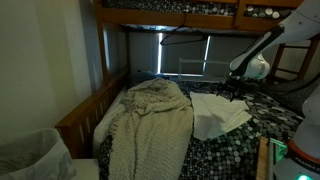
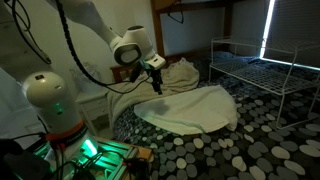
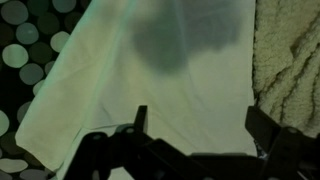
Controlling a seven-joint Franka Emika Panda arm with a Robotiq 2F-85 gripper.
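Observation:
A white cloth (image 3: 185, 100) lies spread over the dark dotted bedding, its shape showing also as a pale sheet (image 2: 200, 108) in the second exterior view. My gripper hovers above this cloth, its two dark fingers wide apart at the bottom of the wrist view. Nothing is held between them; only the cloth's flat surface shows there. In the first exterior view the white cloth (image 1: 215, 115) lies right of the cream blanket (image 1: 150, 135), below the arm's reach. A soft shadow falls on the cloth's far part.
The fleecy cream blanket (image 3: 287, 60) borders the cloth. A white wire rack (image 2: 265, 70) stands on the bedding beyond it. A wooden bed rail (image 1: 90, 110) and a white bin (image 1: 35, 155) are at the left.

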